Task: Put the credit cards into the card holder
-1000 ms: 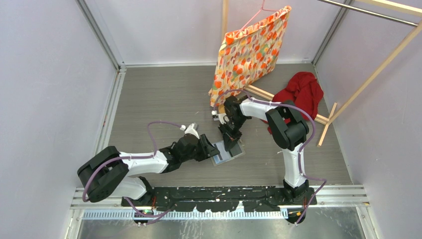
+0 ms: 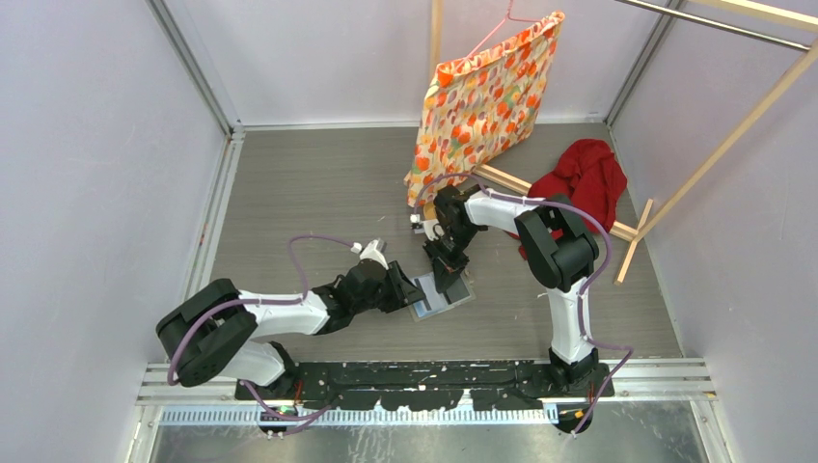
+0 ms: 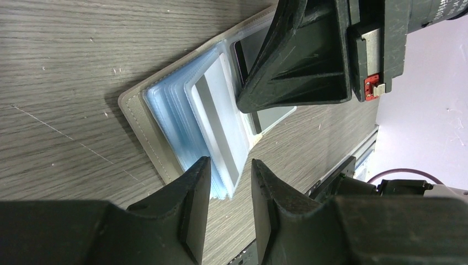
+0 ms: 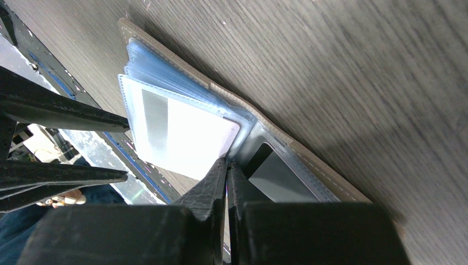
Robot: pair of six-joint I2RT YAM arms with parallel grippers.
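Note:
The card holder point(image 2: 453, 309), with a beige cover and clear bluish sleeves point(image 3: 171, 118), lies spread on the table between both grippers. A white card with a grey stripe point(image 4: 182, 130) sits mostly inside the top sleeve, its inner edge showing at the sleeve's mouth. My right gripper is shut on that edge; how much it grips is hidden. From the opposite side my left gripper reaches the outer edge of the sleeves, its fingers apart and the sleeve corner showing in the gap. A dark grey card point(image 4: 278, 179) lies in the holder's other half.
A red cloth point(image 2: 586, 180) and a wooden frame point(image 2: 622, 231) occupy the right side, with a patterned garment point(image 2: 487, 101) hanging at the back. Table surface point(image 2: 299, 203) on the left is clear.
The left arm's elbow has shifted slightly right, while its gripper stays by the holder. The right arm and the holder look unchanged.

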